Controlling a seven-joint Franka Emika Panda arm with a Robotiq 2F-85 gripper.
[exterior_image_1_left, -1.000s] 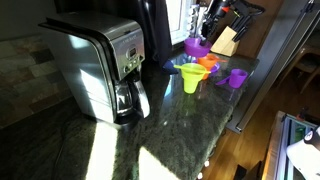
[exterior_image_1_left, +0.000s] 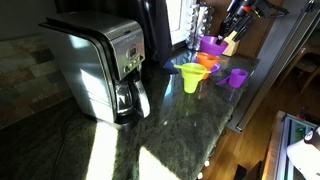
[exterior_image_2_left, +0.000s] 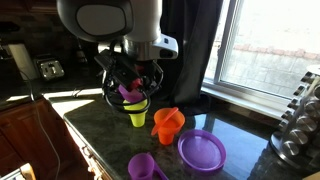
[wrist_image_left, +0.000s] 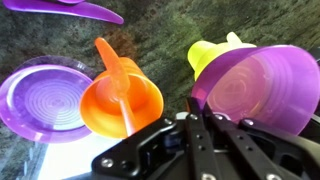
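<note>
My gripper is shut on the near rim of a purple bowl (wrist_image_left: 268, 85), which it holds up and tilted in the wrist view. Below and behind the bowl, a yellow-green cup (wrist_image_left: 203, 55) is partly covered by it. An orange bowl (wrist_image_left: 150, 100) with an orange spoon (wrist_image_left: 112, 62) across it stands left of the fingers, and a purple plate (wrist_image_left: 45, 105) lies further left. In exterior view 1 the held bowl (exterior_image_1_left: 211, 46) hangs above the counter. Exterior view 2 shows the gripper over the yellow-green cup (exterior_image_2_left: 138, 117), its fingertips hard to make out.
A purple cup (exterior_image_2_left: 143, 167) stands at the counter's near side. The coffee maker (exterior_image_1_left: 105, 70) takes up the left of exterior view 1, with bare dark counter (exterior_image_1_left: 165, 135) in front. A spice rack (exterior_image_2_left: 297, 120) stands near the window.
Over the last second, my gripper and the purple bowl moved rightward in exterior view 1. The items on the counter have stayed put.
</note>
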